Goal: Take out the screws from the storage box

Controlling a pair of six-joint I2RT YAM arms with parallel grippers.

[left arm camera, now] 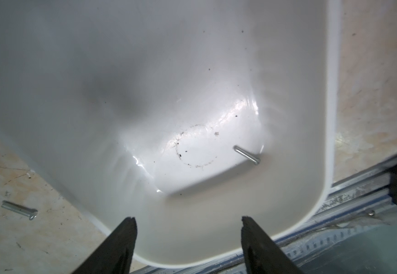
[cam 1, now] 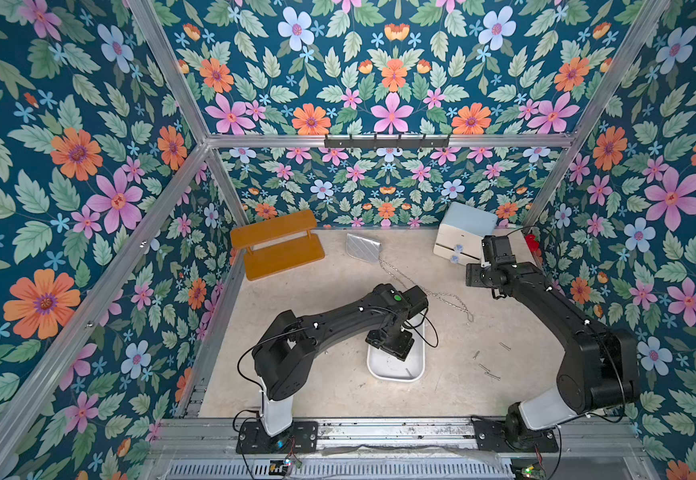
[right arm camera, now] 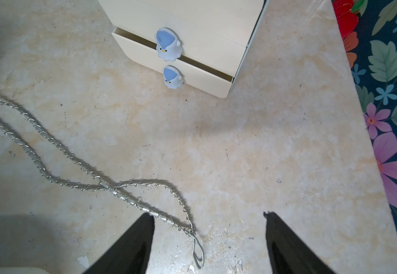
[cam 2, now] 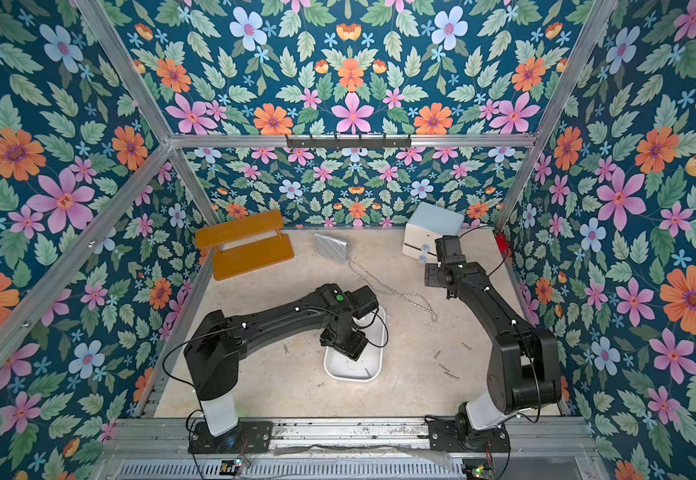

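Observation:
The white storage box (cam 1: 396, 374) stands on the table, with my left gripper over it. One silver screw (left arm camera: 246, 154) lies on its floor close to a wall. Between the left fingers there is nothing; the fingers stand open. Outside the box another screw (left arm camera: 19, 209) rests on the table, and several more screws (cam 1: 488, 372) lie on the right side. My right gripper is open and empty, above the table and the chain's end in front of the cream cabinet. Part of the box is hidden by the left arm in both top views.
A silver chain (right arm camera: 70, 155) stretches across the table from a silver bag (cam 1: 363, 247). The cream and blue cabinet (cam 1: 460, 232) stands at the back right, its lower drawer slightly out. An orange rack (cam 1: 283, 256) is at the back left.

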